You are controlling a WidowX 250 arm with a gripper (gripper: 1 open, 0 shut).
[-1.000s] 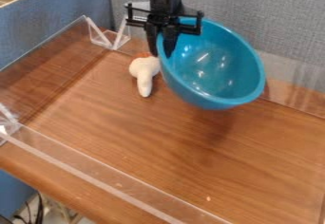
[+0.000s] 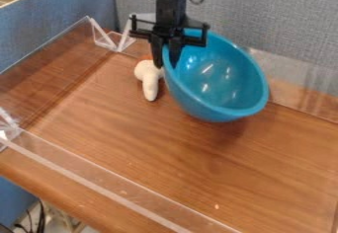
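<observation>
A black gripper [image 2: 169, 51] hangs at the top middle, its fingers at the upper left rim of a turquoise bowl [image 2: 219, 82]. The bowl is tilted, its inside toward the camera. Whether the fingers are closed on the rim is hard to tell. A white, carrot-shaped soft object [image 2: 149, 82] lies on the wooden table [image 2: 145, 168] just left of the bowl.
A blue padded wall [image 2: 53, 41] borders the left, a grey wall [image 2: 278, 20] the back. Clear brackets [image 2: 113, 38] sit at the back left and left edge. Clear strips run along the table's edges. The front and right of the table are free.
The gripper and bowl have shifted slightly left, and the bowl's near side sits a little lower in view.
</observation>
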